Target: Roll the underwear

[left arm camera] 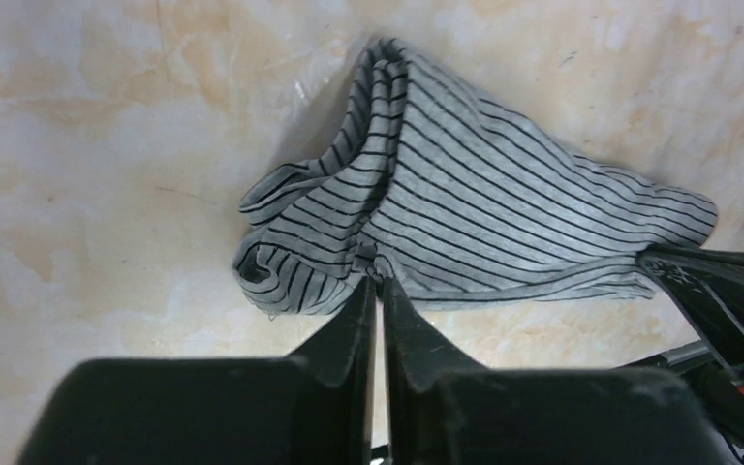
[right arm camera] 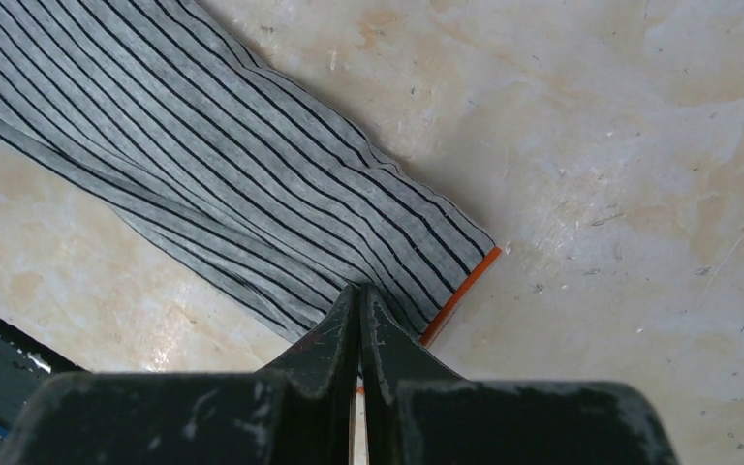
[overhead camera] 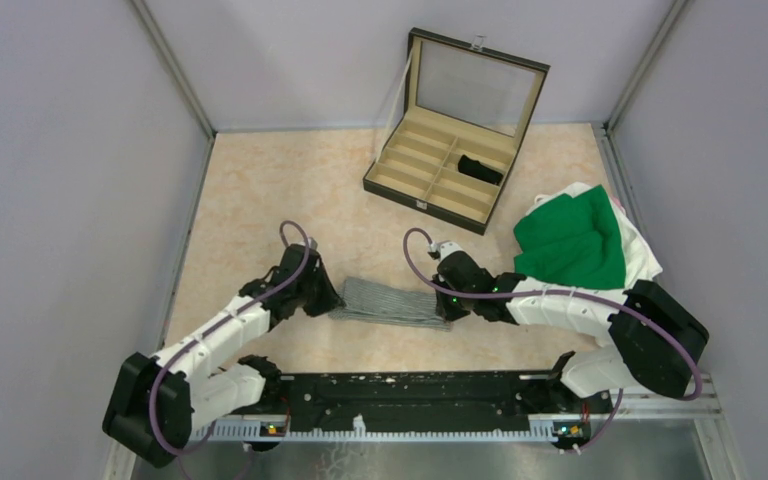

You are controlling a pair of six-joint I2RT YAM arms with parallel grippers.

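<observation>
Grey striped underwear (overhead camera: 388, 300) lies folded in a flat strip on the table between my grippers; in the left wrist view its bunched end (left arm camera: 300, 242) sits left of the flat part (left arm camera: 504, 194). My left gripper is at that bunched end, fingertips nearly together; whether cloth is between them is unclear. My right gripper is shut on or against the other end of the striped cloth (right arm camera: 232, 165), near its orange-edged corner; any cloth between the fingertips is hidden.
An open compartment box (overhead camera: 390, 180) with a dark rolled item (overhead camera: 479, 170) stands at the back. A pile of green (overhead camera: 570, 240) and white cloths lies at the right. The table's left and back-left area is clear.
</observation>
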